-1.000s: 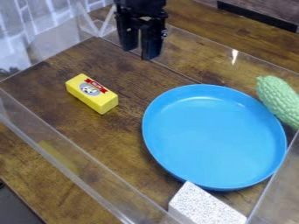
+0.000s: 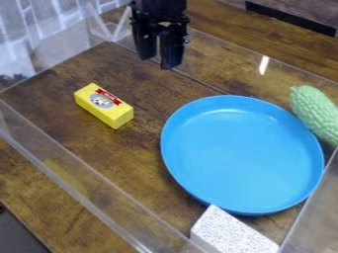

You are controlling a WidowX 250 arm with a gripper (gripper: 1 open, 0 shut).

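My black gripper [image 2: 160, 51] hangs at the top centre of the camera view, above the back of the wooden floor of the bin. Its fingers point down, and whether they are open or shut is hard to tell. A yellow box [image 2: 105, 105] with a red label lies at the left, below and left of the gripper. A large blue plate [image 2: 242, 154] fills the right middle. A green knobbly object [image 2: 313, 114] lies at the right edge. A white speckled block [image 2: 232, 233] sits at the bottom, below the plate.
Clear plastic walls surround the wooden floor [image 2: 132, 163]. Bare floor lies between the gripper, the yellow box and the plate, and at the lower left.
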